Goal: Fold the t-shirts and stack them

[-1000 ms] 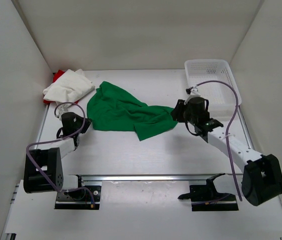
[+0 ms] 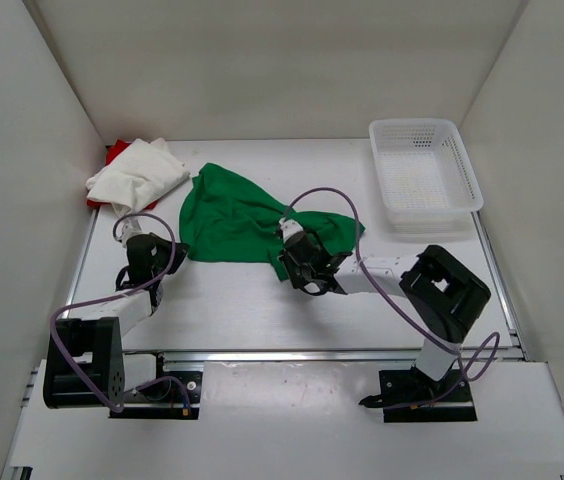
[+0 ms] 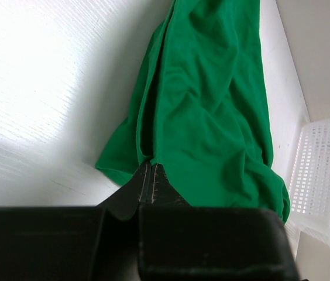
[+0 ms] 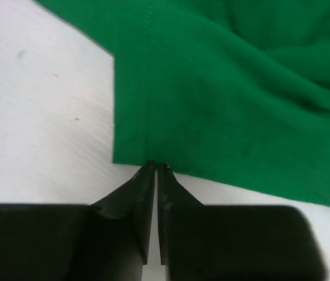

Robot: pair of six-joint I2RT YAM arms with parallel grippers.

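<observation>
A green t-shirt [image 2: 224, 215] lies across the middle of the table, wrinkled, its lower flap pointing toward the front. At its left front corner, my left gripper [image 2: 183, 250] is shut; the left wrist view shows a thin fold of the green cloth [image 3: 197, 126] pinched at the fingertips. My right gripper is over the shirt's front edge, close to a corner of the flap. Only a narrow gap separates its fingers, and whether cloth lies between them is unclear. A white shirt [image 2: 138, 177] rests on a red one [image 2: 115, 152] at the back left.
An empty white basket [image 2: 425, 217] stands at the back right, clear of the green shirt. Bare table [image 2: 232, 310] stretches in front of the shirt, between the two arms. Walls close in the table at the back and sides.
My right gripper has swung left from the shirt's right end to the flap at its front edge. The left gripper and the shirt's left corner have shifted slightly right.
</observation>
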